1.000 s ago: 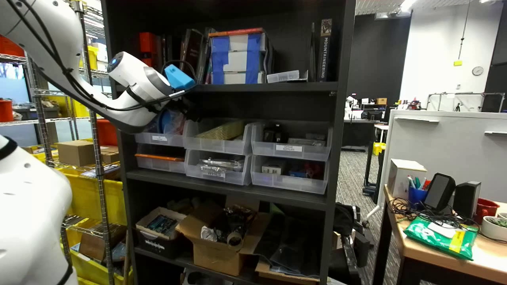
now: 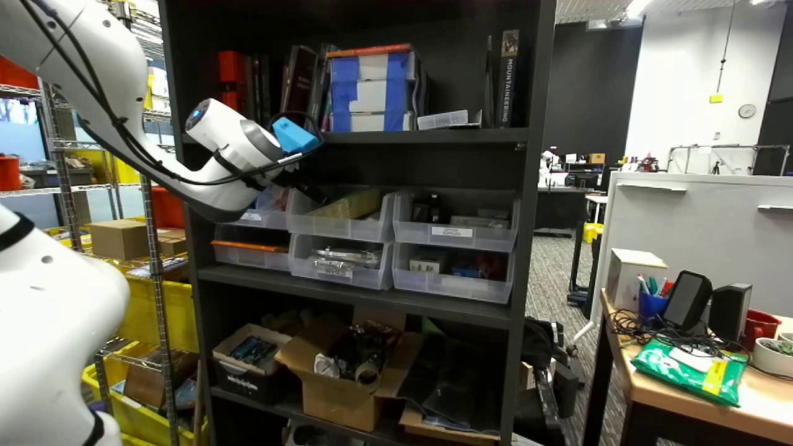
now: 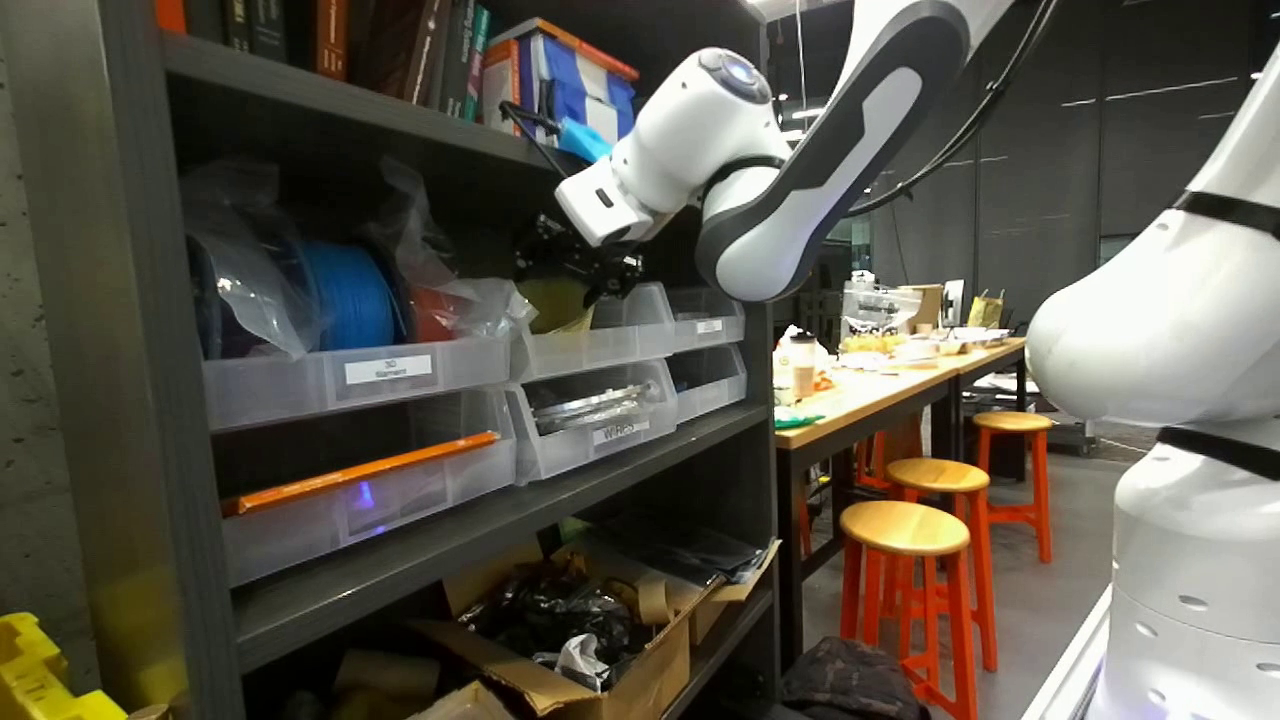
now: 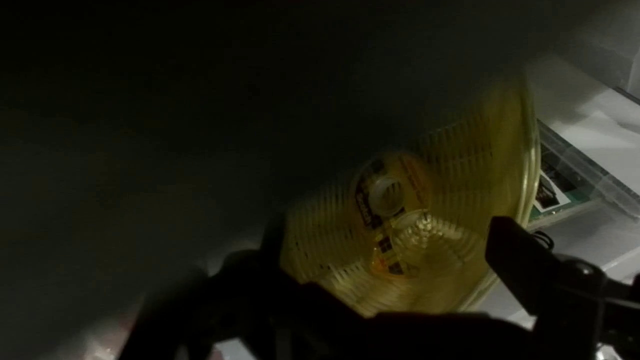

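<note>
A yellow woven basket [image 4: 474, 180] fills the middle of the wrist view, with a clear tape roll [image 4: 393, 207] in orange and black packaging inside it. From exterior view 1, the basket [image 2: 347, 204] leans inside the upper middle clear bin [image 2: 338, 227]. My gripper [image 3: 584, 282] is over that bin in exterior view 2. Its dark fingers [image 4: 522, 264] stand well apart in the wrist view, and the basket shows beyond the gap. The gripper is open; nothing appears held. Darkness covers the upper left of the wrist view.
To the left stands a bin of filament spools [image 3: 348, 294]; to the right is another clear bin [image 2: 453, 223]. A shelf board [image 2: 438, 137] with books and boxes runs close above. Lower bins, including one with wires [image 3: 596, 414], sit underneath.
In exterior view 1 the arm has moved right and slightly down, bringing the gripper farther over the left part of the middle bin. The basket looks unmoved.
</note>
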